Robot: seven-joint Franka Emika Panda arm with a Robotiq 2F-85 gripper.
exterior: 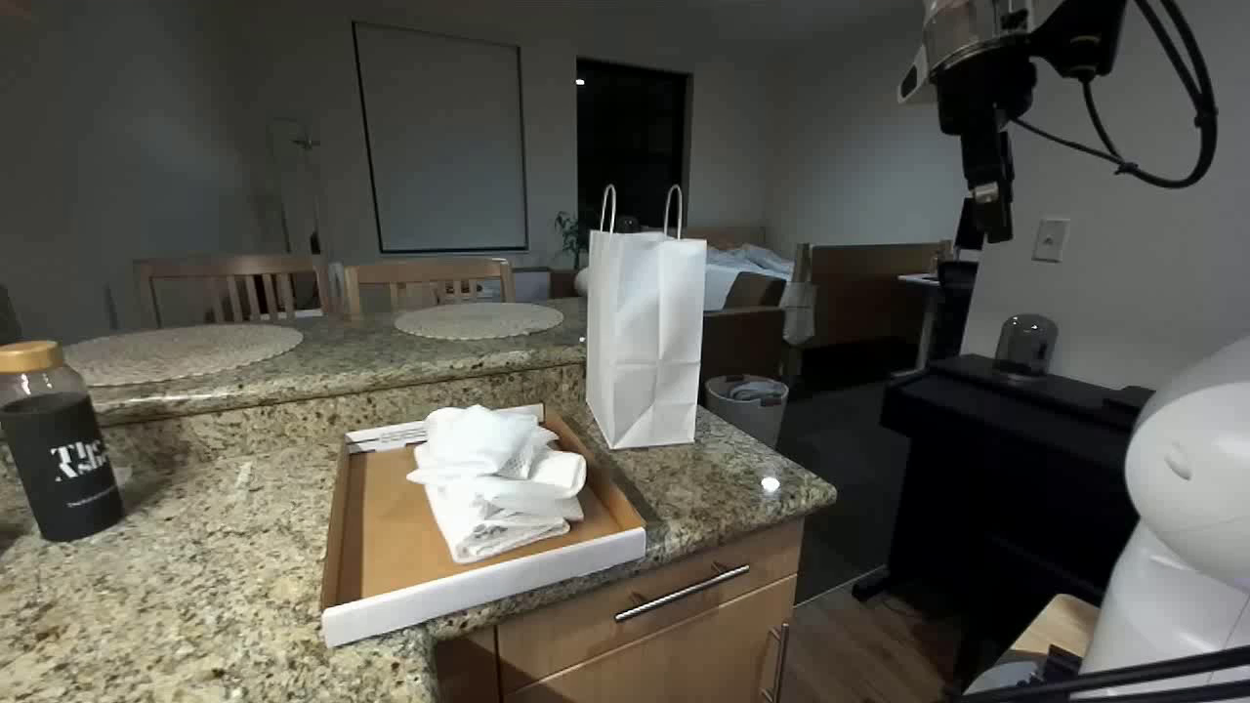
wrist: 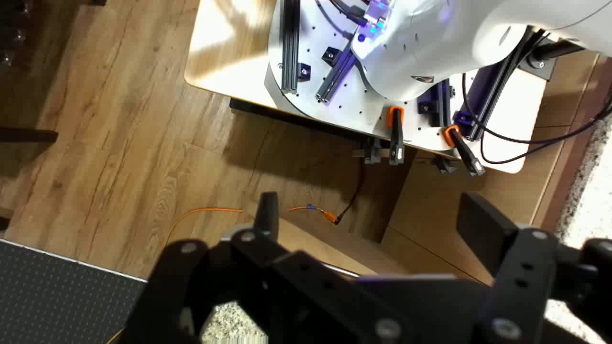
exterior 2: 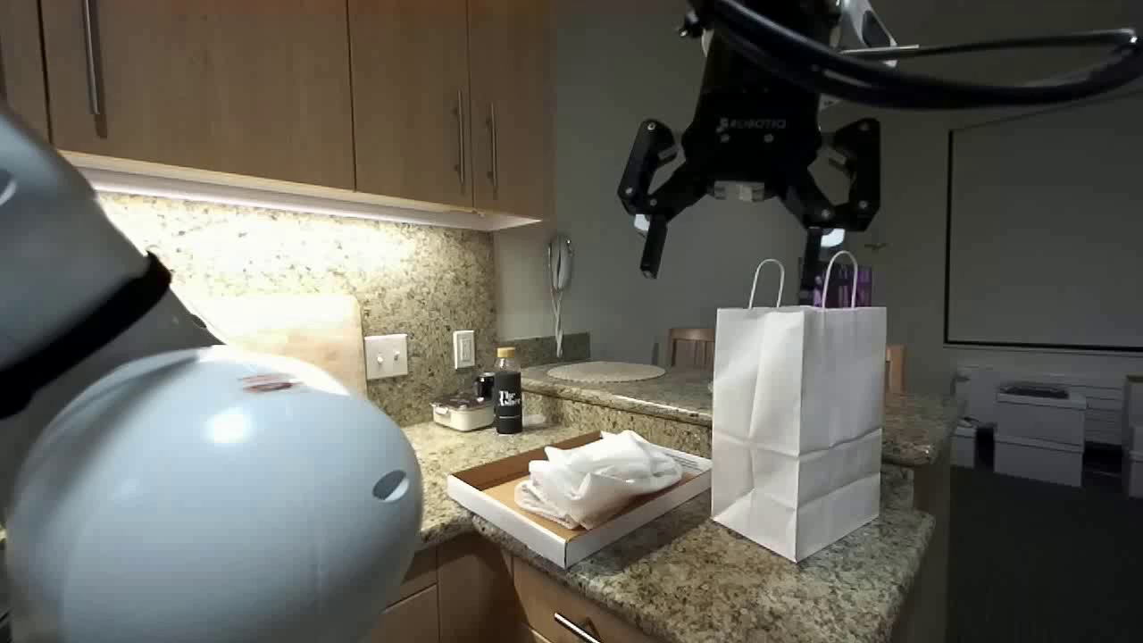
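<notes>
My gripper (exterior 2: 730, 272) hangs open in the air with its fingers spread and nothing between them. In exterior view 2 it appears above a white paper bag (exterior 2: 797, 423); the wrist view shows only floor and the robot's base between the fingers. The bag (exterior: 645, 340) stands upright on the counter, both handles raised, its inside hidden. Left of it in exterior view 1, a shallow cardboard tray (exterior: 381, 516) holds a crumpled pile of white cloth or plastic (exterior: 501, 480). I cannot tell which material it is.
A dark bottle with a gold cap (exterior: 61, 451) stands at the left of the counter (exterior: 211, 562). Two round placemats (exterior: 478, 320) lie on the raised ledge behind. In the wrist view, the base table (wrist: 229, 69) carries clamps and cables. Bare counter lies left of the tray.
</notes>
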